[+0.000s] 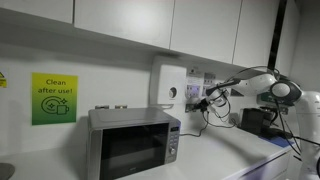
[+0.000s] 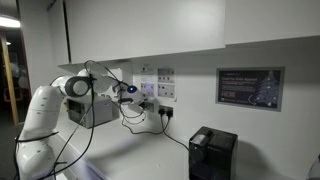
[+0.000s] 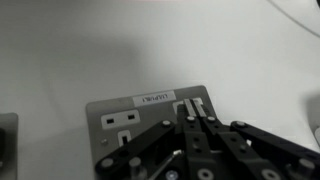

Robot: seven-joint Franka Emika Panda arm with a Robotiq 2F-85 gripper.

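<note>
My gripper is shut, with nothing showing between its fingers. In the wrist view its tips overlap the right part of a grey socket plate (image 3: 112, 106), where they hide some of the switches. The plate has a small printed label (image 3: 153, 99) along its upper edge. Whether the tips touch it, I cannot tell. From exterior view 1, the gripper (image 1: 201, 105) is up by the wall sockets, to the right of a white dispenser (image 1: 168, 82). Exterior view 2 has it near the wall too, left of the socket panels (image 2: 165, 78).
A microwave (image 1: 133, 142) stands on the white counter (image 1: 215, 155), left of the arm. A black appliance (image 2: 212, 153) sits at the other end. Cables (image 2: 150, 128) hang from the sockets. Cabinets (image 1: 125, 20) overhang the counter, whose middle is largely clear.
</note>
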